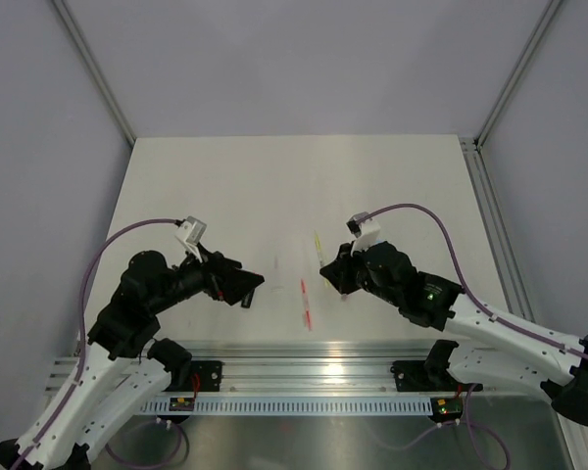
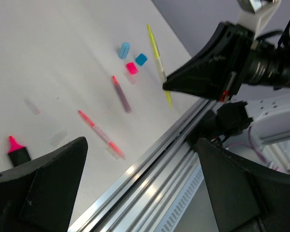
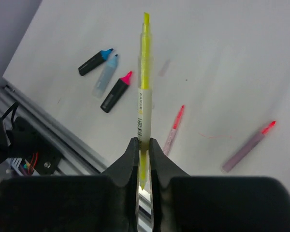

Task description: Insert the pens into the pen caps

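Observation:
My right gripper is shut on a yellow pen, held raised and upright-tilted in the right wrist view. My left gripper hangs open, empty, over the left of the table. A red pen and a darker red-tipped pen lie on the table. Pink, light blue and blue caps lie at the right.
Pink, blue and light blue markers lie at the left. The metal rail runs along the front edge. The back of the table is clear.

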